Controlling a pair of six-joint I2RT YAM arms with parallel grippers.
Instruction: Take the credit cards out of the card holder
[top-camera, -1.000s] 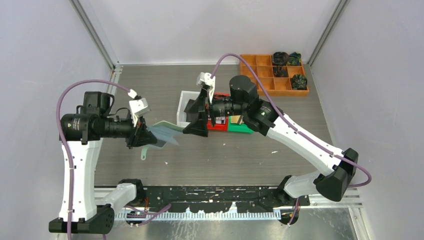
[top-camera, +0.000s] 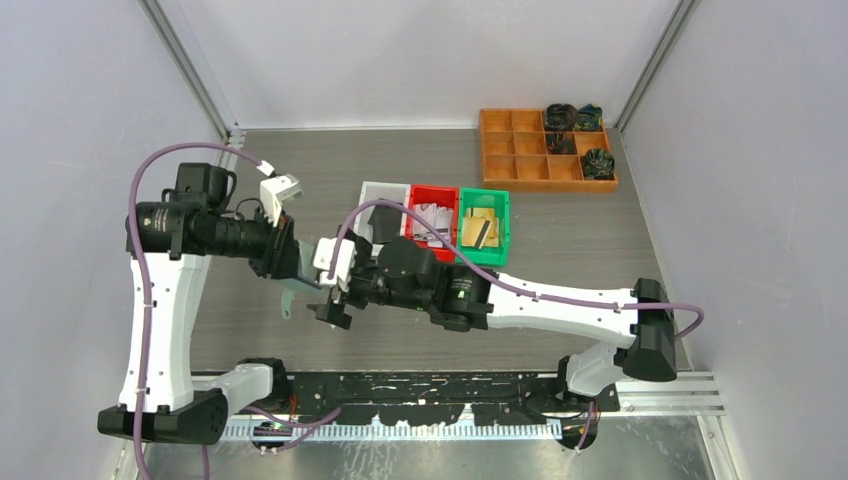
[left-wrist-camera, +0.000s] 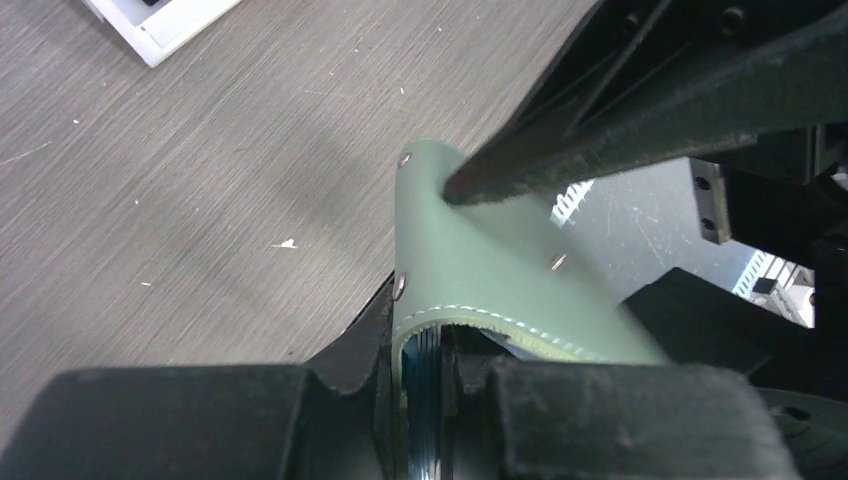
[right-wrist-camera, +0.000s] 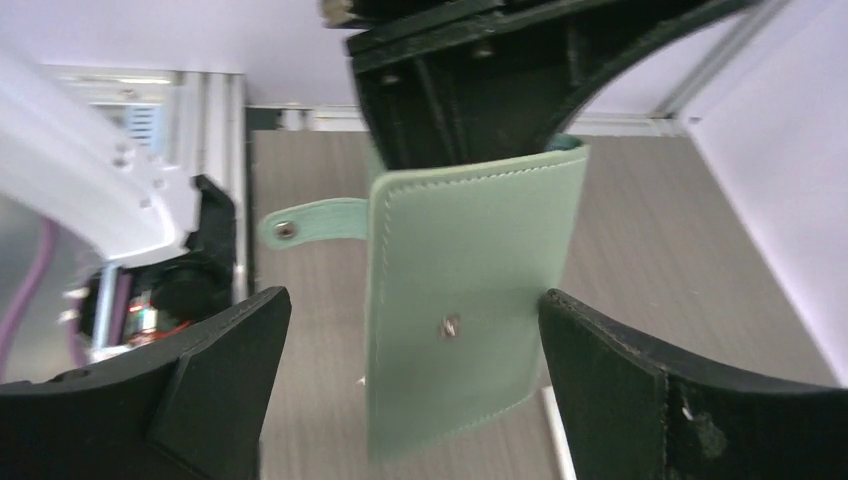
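Note:
A pale green card holder with stitched edges and a snap strap hangs above the left part of the table. My left gripper is shut on it; the curved cover spreads away above the fingers, and a bluish layer shows in the grip. My right gripper is open, its fingers on either side of the cover in the right wrist view; one finger appears close to its edge, though contact is hard to tell. No credit card can be made out separately.
White, red and green bins stand side by side behind the right arm, holding dark, whitish and yellow items. An orange compartment tray sits at the back right. The front middle of the table is clear.
My right gripper has swung left and towards the front, from over the bins to the card holder. The left gripper has shifted slightly, still holding it, and the spread cover looks less fanned out.

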